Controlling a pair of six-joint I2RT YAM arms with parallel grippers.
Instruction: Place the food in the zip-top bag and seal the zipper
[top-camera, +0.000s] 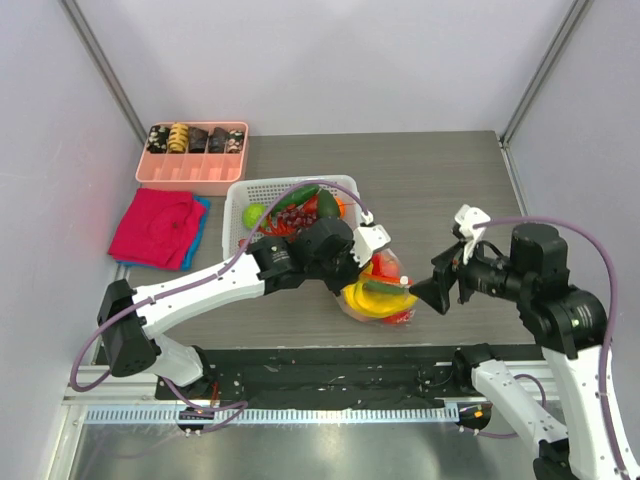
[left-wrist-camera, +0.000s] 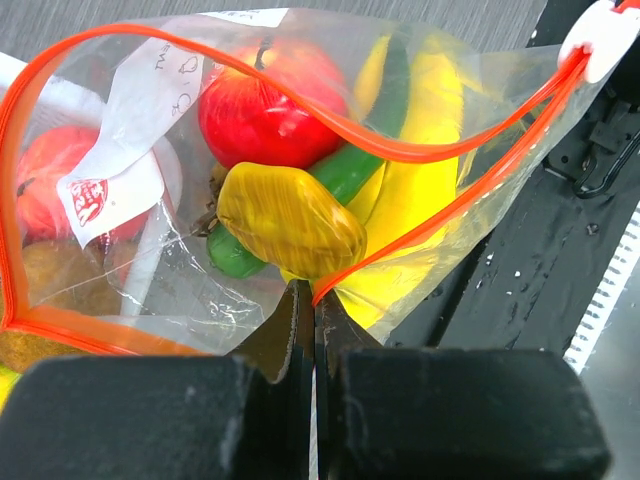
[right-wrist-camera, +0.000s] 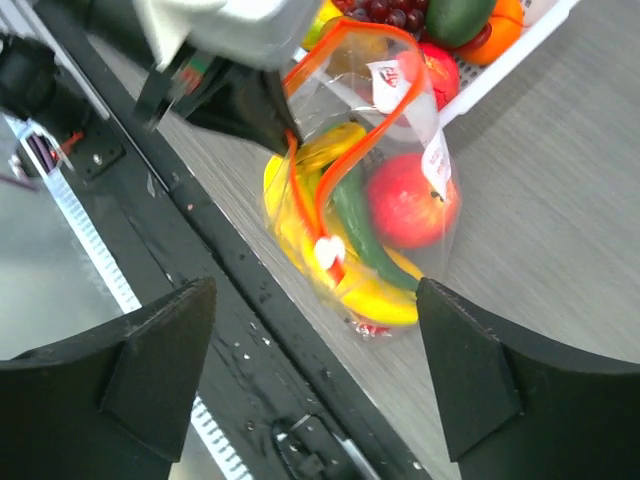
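The clear zip bag (top-camera: 380, 300) with orange zipper and white slider (left-wrist-camera: 600, 40) sits at the table's front, holding a red apple (right-wrist-camera: 410, 200), green cucumber, bananas (left-wrist-camera: 420, 110) and a yellow oval item (left-wrist-camera: 290, 215). My left gripper is shut at the bag's orange zipper edge; whether zipper is between its fingertips is hard to tell. The bag's mouth gapes. My right gripper (top-camera: 446, 285) is open, just right of the bag, above the table's front.
A white basket (top-camera: 250, 190) of produce stands behind the bag. A pink bin (top-camera: 190, 175) and red cloth (top-camera: 155, 230) lie at the left. The table's back right (top-camera: 420, 180) is clear.
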